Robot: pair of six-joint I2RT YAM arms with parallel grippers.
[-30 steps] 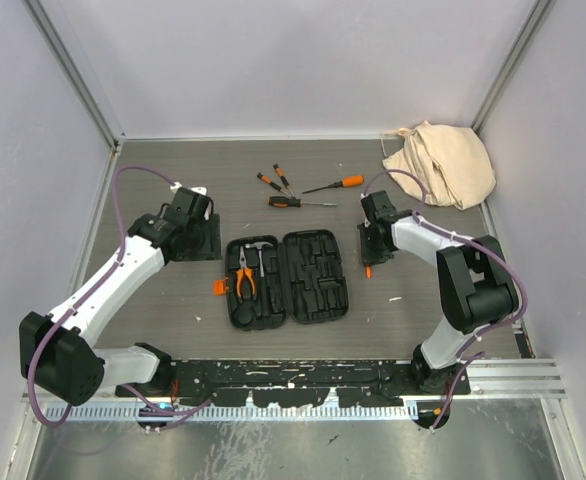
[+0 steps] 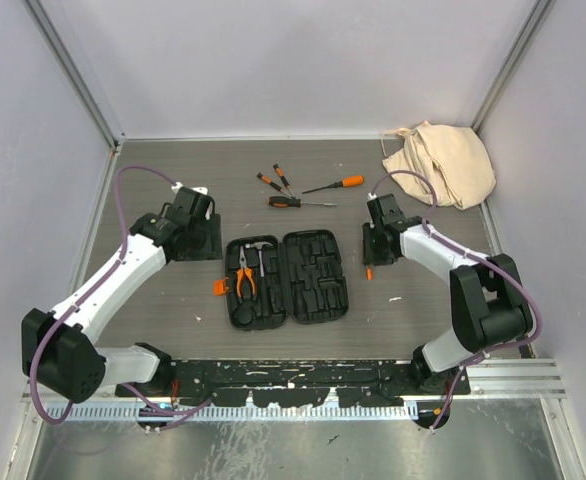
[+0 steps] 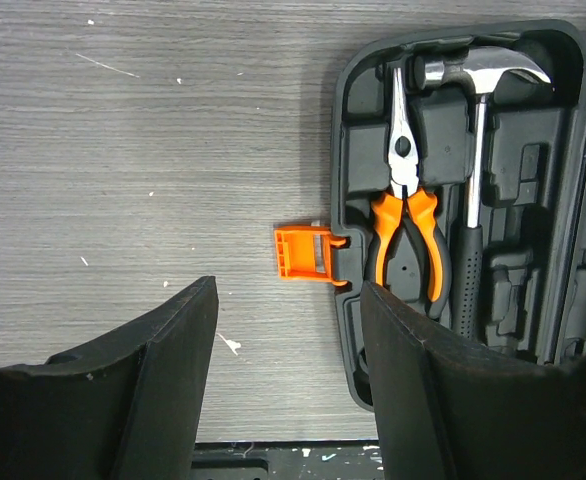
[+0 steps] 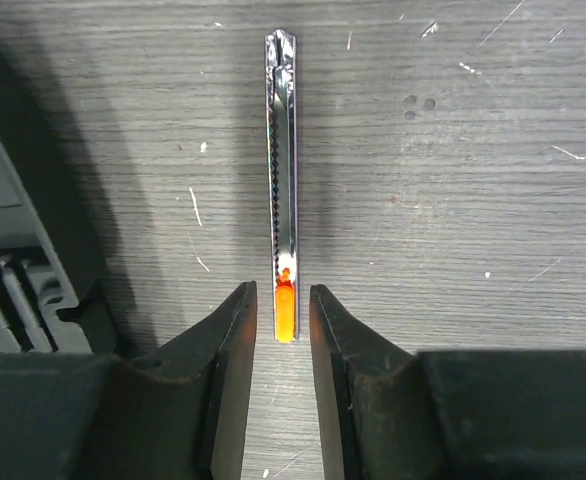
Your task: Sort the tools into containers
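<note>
A black tool case [image 2: 313, 295] lies open at the table's centre; its left half holds orange-handled pliers [image 3: 423, 225] and a hammer [image 3: 473, 150]. My left gripper hangs open left of the case, over bare table by the orange latch [image 3: 298, 250]. A silver utility knife with an orange slider [image 4: 284, 180] lies right of the case. My right gripper is over its slider end, fingers apart either side of it. Several screwdrivers [image 2: 351, 181] lie behind the case.
A cream cloth bag [image 2: 438, 160] sits at the back right. Bare table [image 2: 143, 300] shows at the left; walls border the sides and back.
My right arm has shifted slightly about the knife, a little rightward and toward the front. The left arm and the tools look unchanged.
</note>
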